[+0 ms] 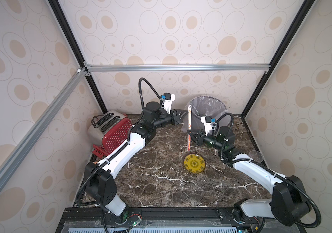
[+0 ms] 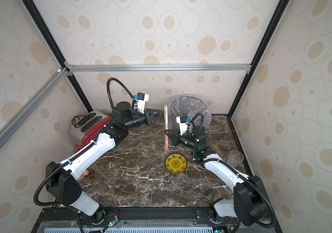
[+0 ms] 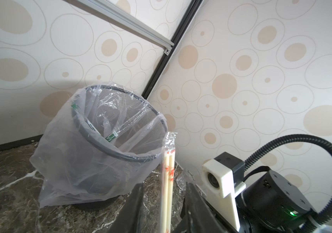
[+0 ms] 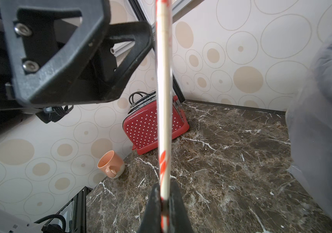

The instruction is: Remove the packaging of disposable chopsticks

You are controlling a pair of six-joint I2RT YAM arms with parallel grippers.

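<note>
The wrapped chopsticks (image 1: 189,120) stand upright in clear plastic above the yellow plate (image 1: 194,163), held by my right gripper (image 1: 190,132), which is shut on them. In the left wrist view their crinkled top end (image 3: 169,137) shows between my left gripper's blurred fingers and above them. My left gripper (image 1: 182,114) is beside the upper part of the chopsticks with its fingers apart, not closed on them.
A bag-lined mesh bin (image 3: 111,155) stands at the back right. A red toaster (image 4: 150,124) and a pink mug (image 4: 110,165) sit on the left. A clear cup (image 2: 235,158) is at the right edge. The front middle counter is clear.
</note>
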